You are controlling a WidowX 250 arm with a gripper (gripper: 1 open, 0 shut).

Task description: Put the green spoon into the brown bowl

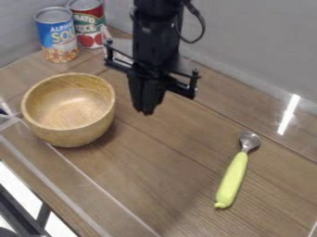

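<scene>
The green spoon [232, 180] lies on the right side of the wooden table, its pale yellow-green handle toward the front and its metal head pointing back. At left stands the brown bowl [69, 109], upright, with no object visible inside. My black gripper [146, 106] hangs pointing down above the table, right of the bowl and well to the left of and behind the spoon. Its dark fingers overlap in this view, so their spacing is unclear. No object shows at the fingertips.
Two cans, a blue one [57, 35] and a red one [88, 23], stand in the back left corner. Grey walls [254, 42] close off the back. Bare table [161, 162] lies between bowl and spoon.
</scene>
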